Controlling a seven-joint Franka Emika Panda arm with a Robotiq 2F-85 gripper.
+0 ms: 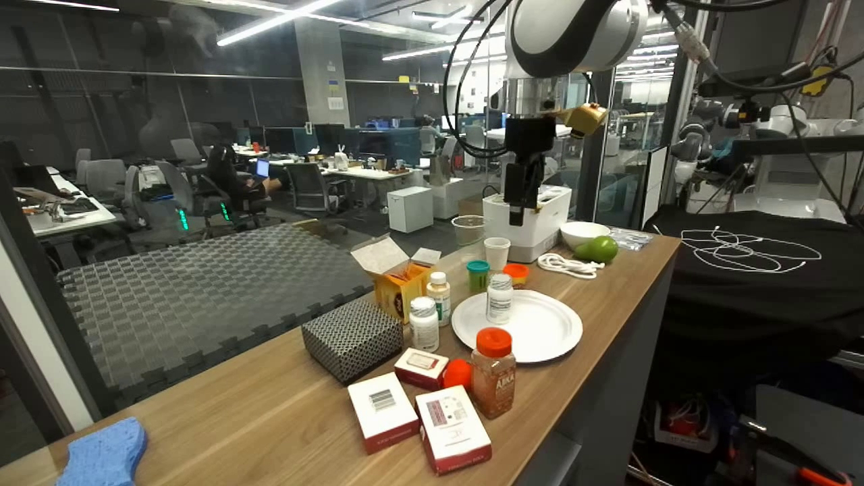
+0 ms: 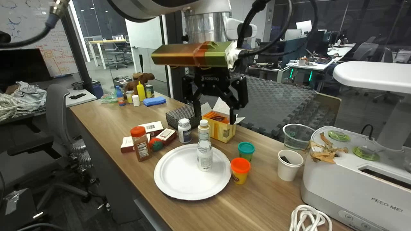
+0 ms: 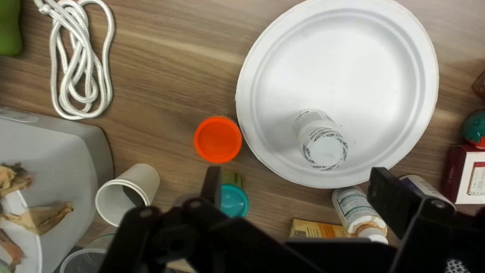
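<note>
A white pill bottle (image 2: 204, 156) stands upright on the round white plate (image 2: 175, 175). From above, in the wrist view, the bottle's cap (image 3: 324, 152) shows near the plate's lower rim. My gripper (image 2: 214, 115) hangs open above the counter, clear of the bottle, with nothing between its fingers. In exterior view 1 the gripper (image 1: 518, 217) is seen edge-on, higher than the bottle and toward the far end of the counter. Its two dark fingers stand wide apart in the wrist view.
Around the plate stand two more pill bottles (image 1: 424, 324), an open yellow box (image 1: 398, 293), an orange-lidded tub (image 2: 240, 170), a teal-lidded tub (image 2: 246, 150) and a red-capped spice jar (image 1: 493, 372). A paper cup (image 2: 289, 165) and white appliance (image 2: 346, 188) are close by. Plate space is free.
</note>
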